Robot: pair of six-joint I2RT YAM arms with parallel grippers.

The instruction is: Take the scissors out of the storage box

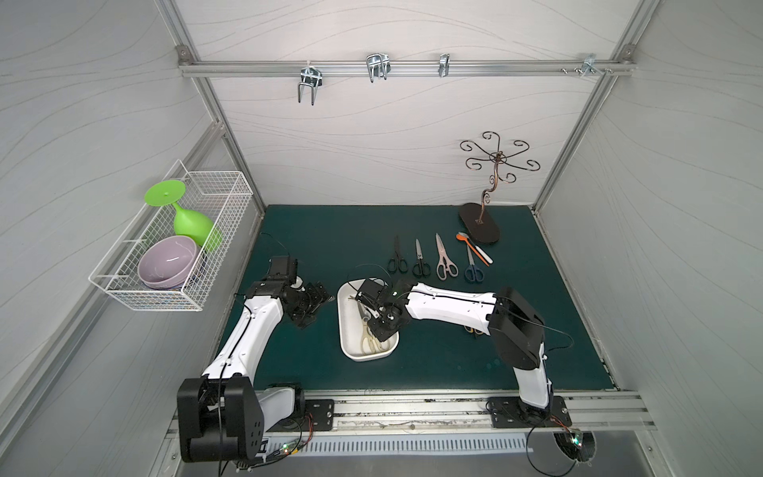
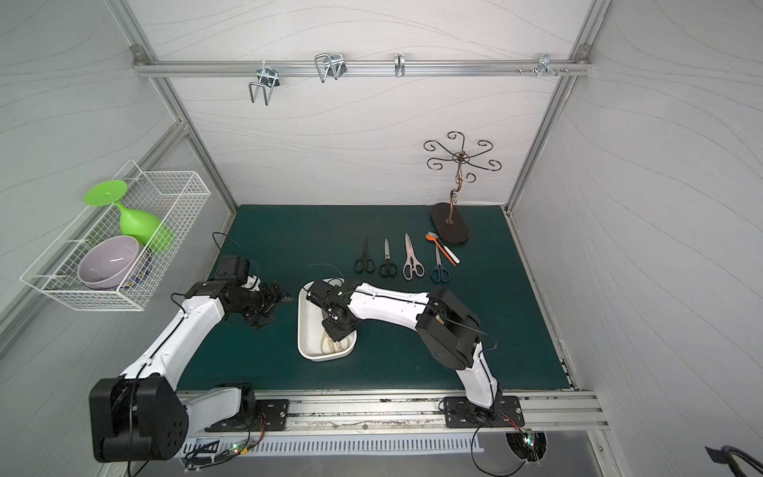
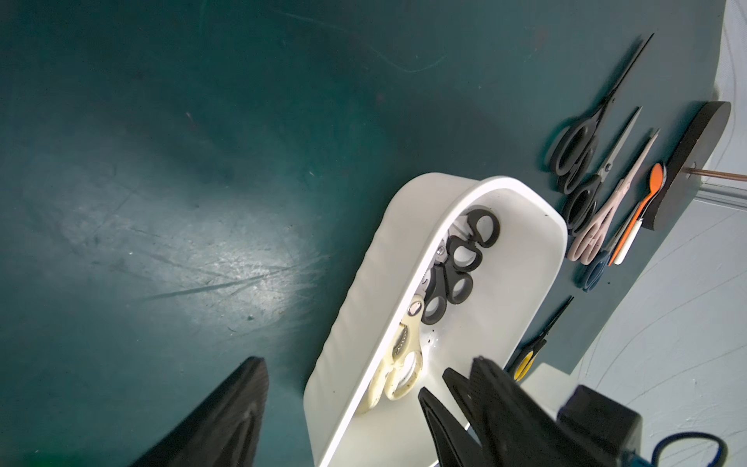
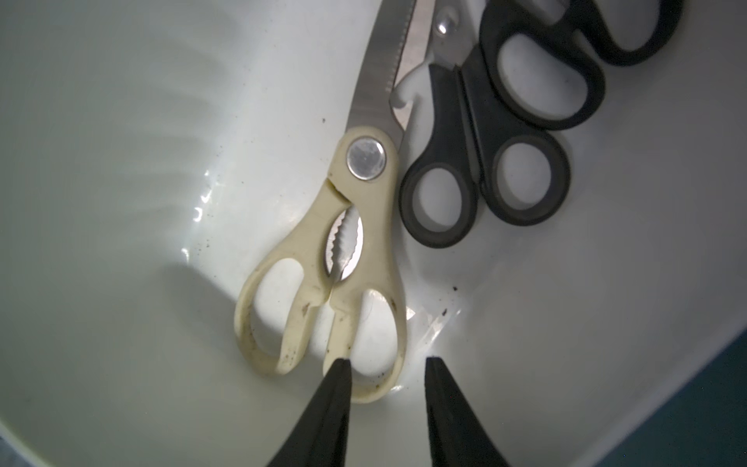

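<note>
Inside the white storage box, cream-handled scissors lie beside black-handled scissors, with more black handles farther along. My right gripper is inside or just over the box, its fingers apart. One cream handle loop appears between and ahead of its fingertips, below them; no grip on it shows. From above, the right arm covers part of the box. Left of the box my left gripper hangs over the mat, fingers parted and nothing between them.
Behind the box, several scissors stand in a row with an orange-and-white tool. A dark-based hook stand is at the back right. A wire basket hangs on the left wall. Yellow-handled scissors lie right of the box.
</note>
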